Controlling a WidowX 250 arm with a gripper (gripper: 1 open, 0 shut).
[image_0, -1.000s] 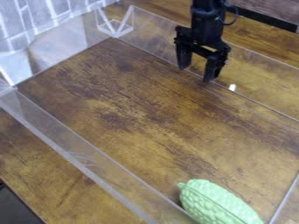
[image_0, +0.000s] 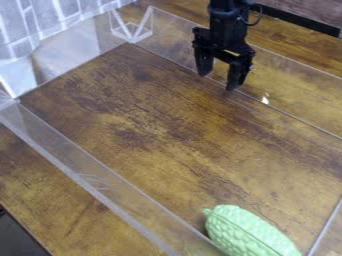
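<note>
A black gripper (image_0: 219, 66) hangs at the top centre of the camera view, near the back wall of a clear-walled enclosure, with its two fingers spread apart and nothing visible between them. A pale green, bumpy vegetable-like object (image_0: 251, 232), shaped like a bitter melon, lies in the near right corner, far from the gripper and partly cut off by the frame's bottom edge.
Clear plastic walls (image_0: 74, 175) border the wooden surface (image_0: 160, 130), whose middle is bare. A small white speck (image_0: 265, 100) sits by the back wall, right of the gripper. A pale patterned cloth (image_0: 47, 30) is at the upper left.
The gripper has shifted very slightly left and up over the last second. The green object has not moved.
</note>
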